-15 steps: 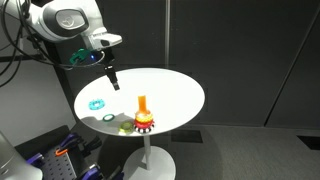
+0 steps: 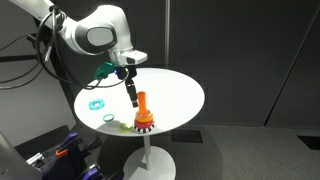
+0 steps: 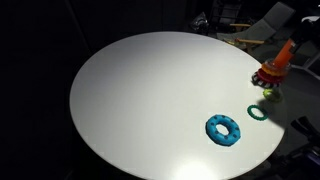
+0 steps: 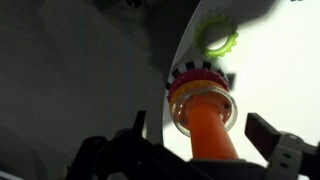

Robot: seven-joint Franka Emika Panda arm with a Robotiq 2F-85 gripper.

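A stacking toy (image 2: pixel 144 119) stands upright near the table's front edge, with an orange post (image 2: pixel 142 100) above red, orange and checkered rings at its base. Close to the top of that post hangs my gripper (image 2: pixel 132 98). From the wrist, the gripper is open, with dark fingers (image 4: pixel 138 133) far apart on either side of the orange post (image 4: pixel 208 135) and touching neither side of it. Next to the toy's base lies a lime green ring (image 4: pixel 231 45). In exterior view 2 the toy (image 3: pixel 268 75) sits at the table's right edge.
A blue ring (image 3: pixel 222 141) and a thin teal ring (image 3: pixel 250 109) lie flat, apart from the toy. Most of the round white table (image 3: pixel 150 100) is bare. Beyond its edge, dark floor (image 4: pixel 70 70) shows beside the toy.
The arm has come right and lower, bringing my gripper from above the table's left part close to the post. The rings and toy appear to have stayed put.
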